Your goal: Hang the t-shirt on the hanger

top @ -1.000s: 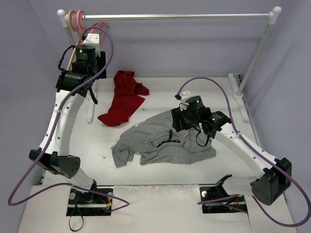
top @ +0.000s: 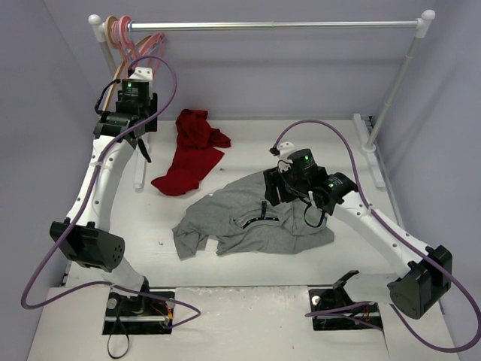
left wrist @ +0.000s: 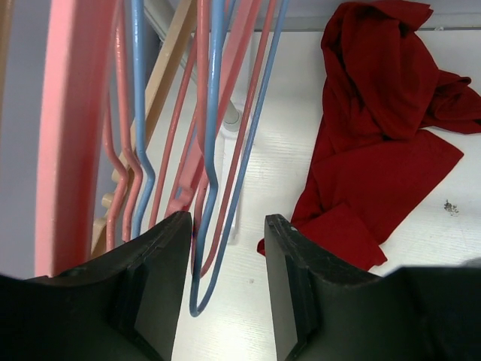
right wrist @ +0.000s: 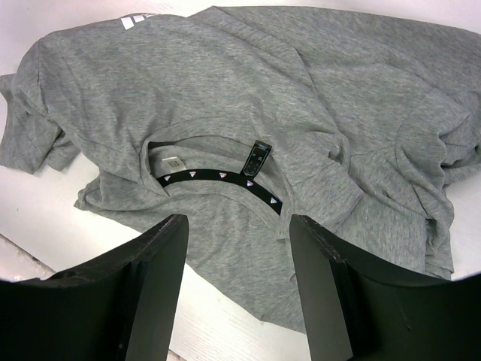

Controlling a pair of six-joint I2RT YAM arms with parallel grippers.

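My left gripper is part open at the hangers on the rack's left end; in the left wrist view the lower ends of a blue hanger and pink hangers pass between or beside its fingers, with no grip clear. My right gripper is open above the grey t-shirt, which lies spread on the table with a dark curved band showing in its neck opening.
A red garment lies back left of the t-shirt. The white rail spans the back, with stand feet at both sides. Bare table runs along the front.
The left arm has moved a little toward the front of the table and down in the top view, staying by the hangers. The right arm and both garments have not visibly moved.
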